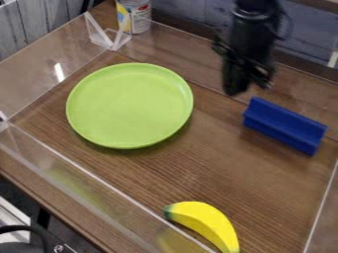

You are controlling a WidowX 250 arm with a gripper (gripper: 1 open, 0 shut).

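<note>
The black gripper point(244, 71) is blurred at the upper middle-right, above the wooden table point(211, 163), up and to the left of a blue block point(283, 126). Its fingers look close together, though blur hides what is between them. A green plate point(128, 106) lies at the left, and a yellow banana point(203, 225) at the front.
A can point(132, 15) stands at the back left, with a clear plastic item point(103, 38) near it. The table's middle and right front are clear. Walls edge the table at back and left.
</note>
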